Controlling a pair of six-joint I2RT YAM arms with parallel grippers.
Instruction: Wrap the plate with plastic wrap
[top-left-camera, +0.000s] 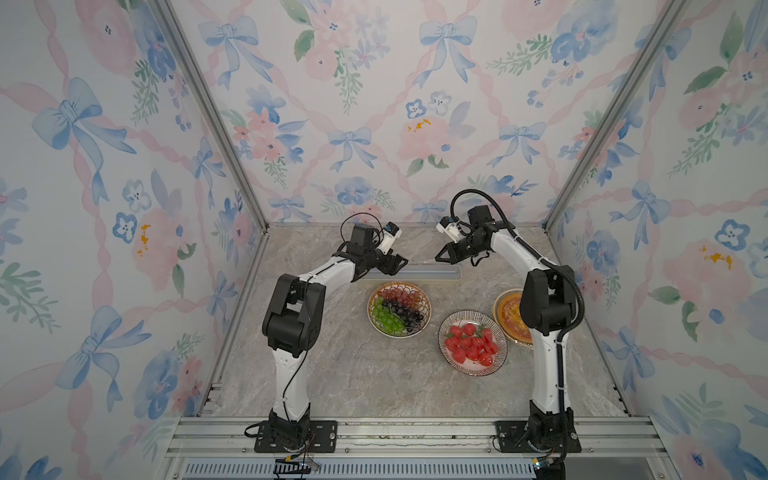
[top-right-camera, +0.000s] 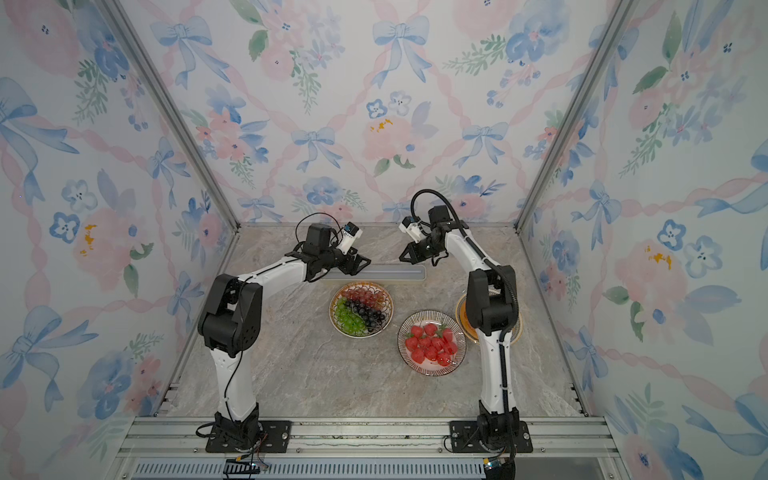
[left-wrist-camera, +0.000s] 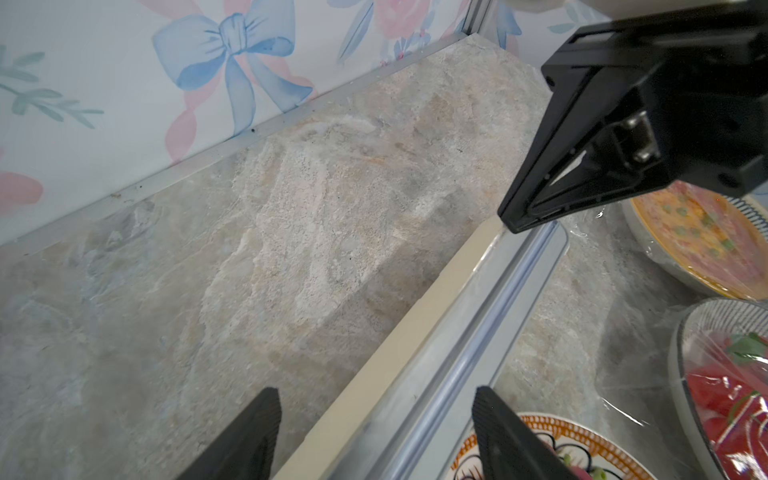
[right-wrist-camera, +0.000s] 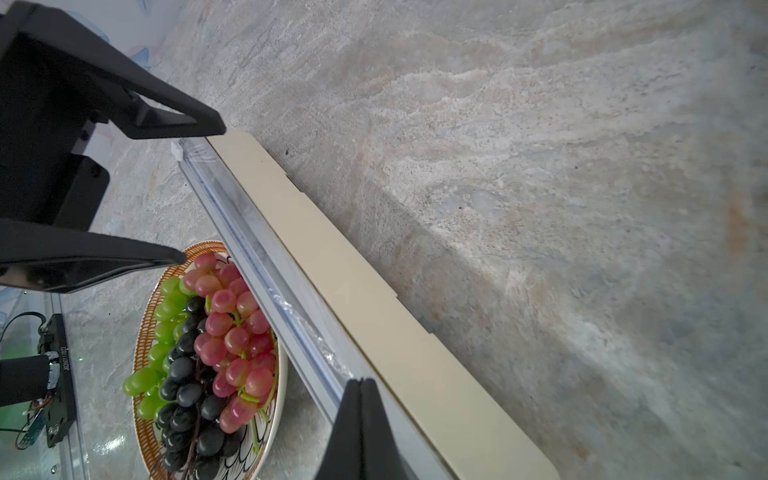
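Note:
The long, narrow plastic wrap dispenser (top-left-camera: 436, 273) lies behind the plate of grapes (top-left-camera: 399, 310), its clear film (right-wrist-camera: 276, 292) visible along the top. No film shows over the grapes. Over the dispenser's left part my left gripper (top-left-camera: 401, 265) stands open; in the left wrist view its fingers (left-wrist-camera: 252, 432) are spread, with the dispenser running through the gap and no grip on it. My right gripper is shut at the dispenser's right part, nothing visible between its fingertips. Whether they touch the film or the box edge, I cannot tell.
A plate of strawberries (top-left-camera: 472, 342) with film over it stands front right. Beyond it a pizza plate (top-left-camera: 512, 314) is partly hidden under my right arm. Bare table lies front left and behind the dispenser.

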